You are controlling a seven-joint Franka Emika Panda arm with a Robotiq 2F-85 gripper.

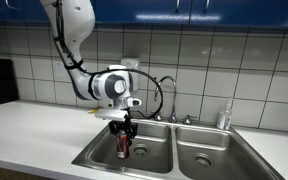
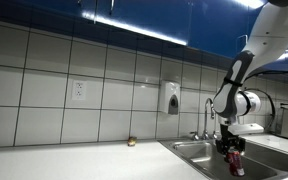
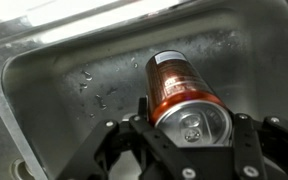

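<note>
A red can (image 3: 182,90) with a silver top is held upright between the fingers of my gripper, which is shut on it. In exterior view 1 the can (image 1: 122,146) hangs over the left basin of the steel sink (image 1: 164,145), below my gripper (image 1: 122,131). Exterior view 2 shows the can (image 2: 235,163) at the sink as well. Bare basin floor with water drops lies under the can in the wrist view. Whether the can's base touches the basin cannot be told.
A faucet (image 1: 174,97) rises behind the sink. On the back ledge to the right stands a clear bottle (image 1: 225,116). The right basin (image 1: 206,160) is empty, and the white counter (image 1: 34,130) at left is largely clear. A small orange item (image 2: 132,141) sits by the wall.
</note>
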